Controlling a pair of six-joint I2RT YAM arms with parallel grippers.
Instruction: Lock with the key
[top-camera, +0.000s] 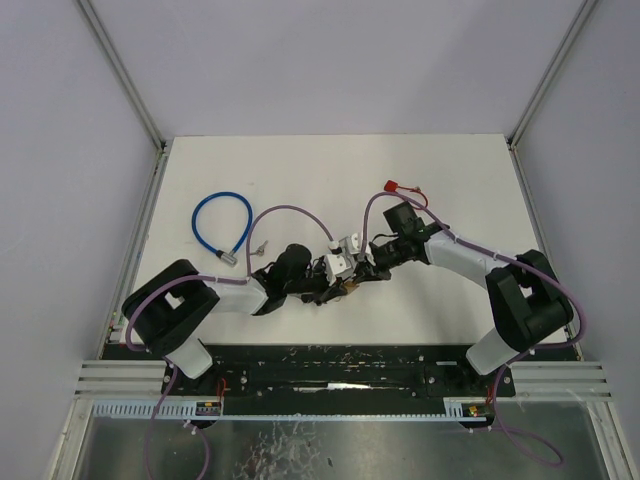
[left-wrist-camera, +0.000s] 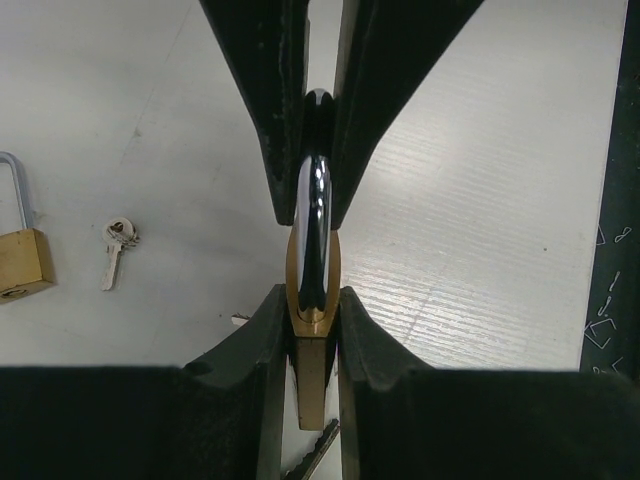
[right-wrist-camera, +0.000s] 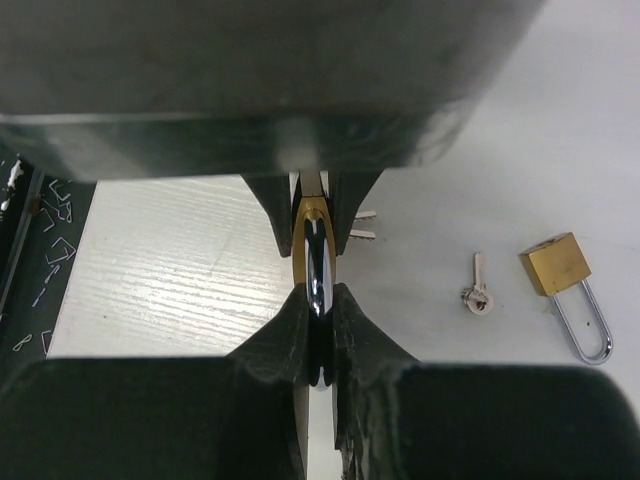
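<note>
A brass padlock (left-wrist-camera: 312, 400) with a chrome shackle (left-wrist-camera: 315, 230) is seen edge-on between my two grippers. My left gripper is shut on its brass body. From the other side, the fingers (right-wrist-camera: 281, 330) of my right gripper stand close around the shackle's curved end; whether they press on it I cannot tell. On the table, a silver key with a round head (left-wrist-camera: 112, 252) lies apart from the grippers. In the top view the arms meet over the table's front half and largely hide the lock. Any key in its keyhole is hidden.
A second padlock (right-wrist-camera: 557, 265) lies on the table near the key. A blue cable lock (top-camera: 224, 193) rests at the left, and a red item with a cord (top-camera: 391, 187) at the back right. The rear middle of the table is clear.
</note>
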